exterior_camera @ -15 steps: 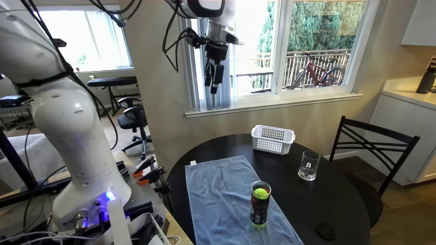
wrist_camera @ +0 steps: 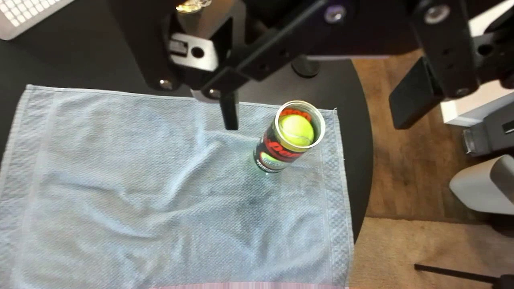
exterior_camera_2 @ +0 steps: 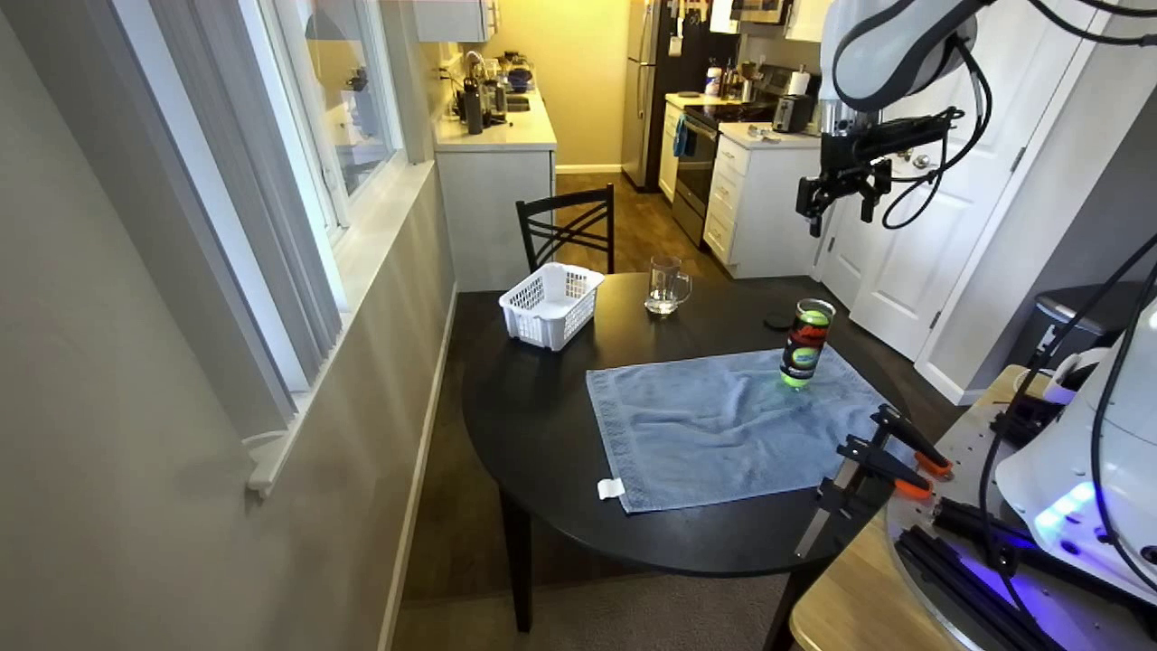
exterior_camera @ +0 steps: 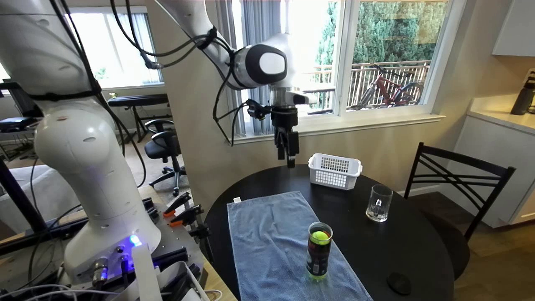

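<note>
A clear tube of tennis balls [exterior_camera: 319,251] with a dark, red-lettered label stands upright on the blue towel [exterior_camera_2: 705,434]. A yellow-green ball [wrist_camera: 296,130] shows through its open top in the wrist view. My gripper [exterior_camera_2: 841,221] hangs well above the table, pointing down. Its fingers [wrist_camera: 230,113] are spread wide, so it is open and empty. From the wrist view the tube appears between the fingers, but far below them. A white slotted basket [exterior_camera: 335,172] sits near the table's window side, and a glass mug [exterior_camera_2: 664,287] stands right of it.
A round black lid [exterior_camera: 398,283] lies on the dark table beyond the towel. Black clamps [exterior_camera_2: 879,461] grip the table edge near my base. A black chair [exterior_camera: 459,185] is drawn up behind the mug. Bare tabletop lies between basket, mug and towel.
My arm has come down and slightly toward the right in exterior view 1, bringing the gripper lower over the table's side away from the window. The objects on the table stay where they were.
</note>
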